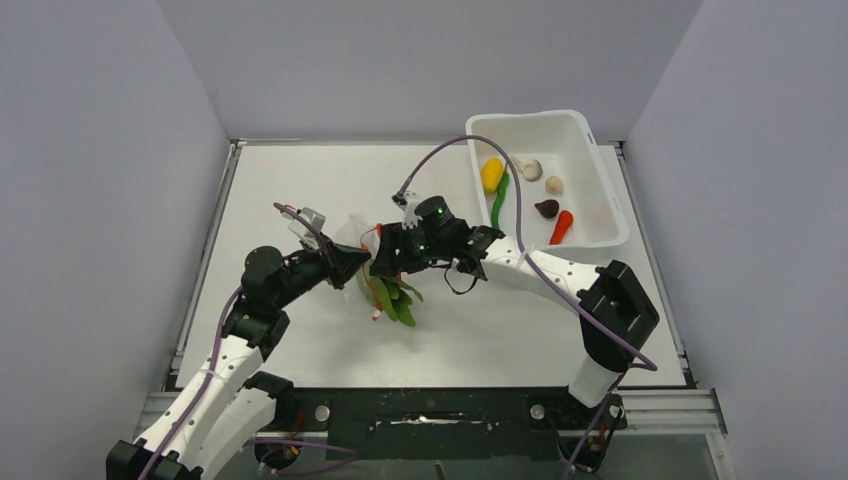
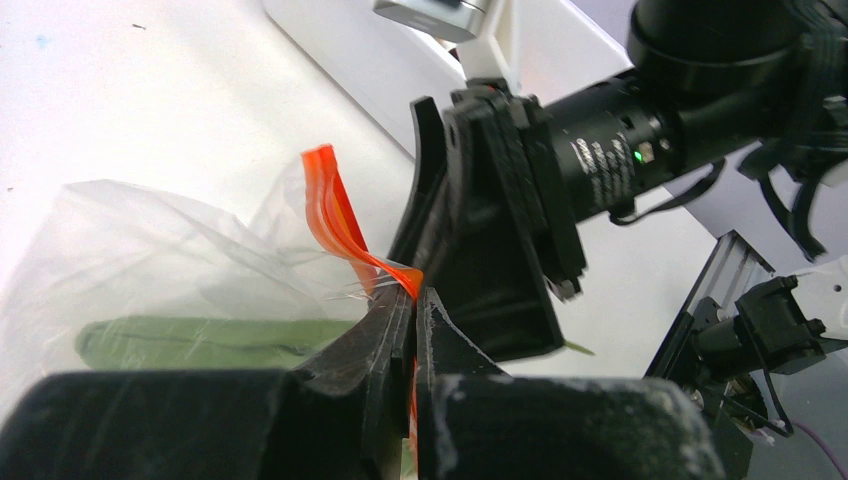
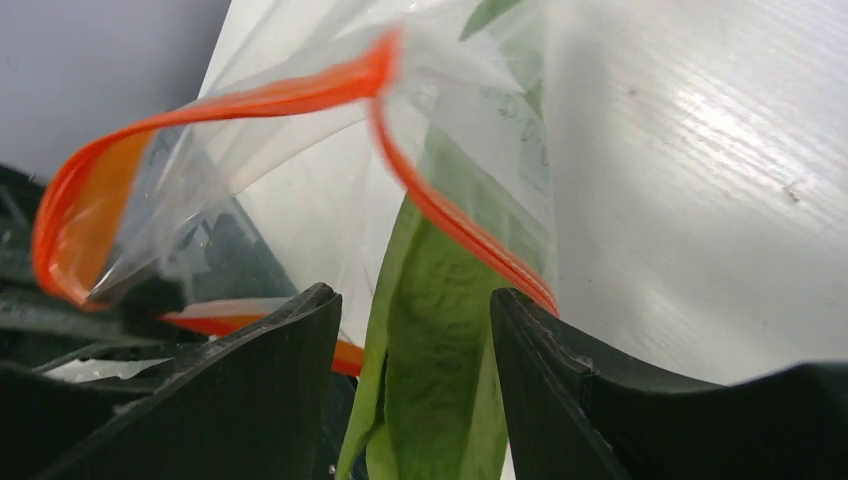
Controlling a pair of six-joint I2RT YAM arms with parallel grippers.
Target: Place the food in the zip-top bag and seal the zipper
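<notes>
The clear bag with an orange zip edge hangs at mid-table, its mouth gaping in the right wrist view, where an orange rim (image 3: 460, 222) crosses the scene. My left gripper is shut on the orange edge, which runs down between its fingertips. Leafy green food (image 1: 398, 298) sticks out from under the grippers in the top view; a green length (image 2: 215, 342) of it shows through the plastic. My right gripper stands open, with the green leaf (image 3: 440, 350) lying in the gap between its fingers. Whether the pads touch it, I cannot tell.
A white bin (image 1: 572, 185) at the back right holds a yellow vegetable (image 1: 492, 175), a green pepper (image 1: 499, 205), a red one (image 1: 561, 228) and several small items. The two grippers almost touch. The table (image 1: 480, 340) is bare in front and at the left.
</notes>
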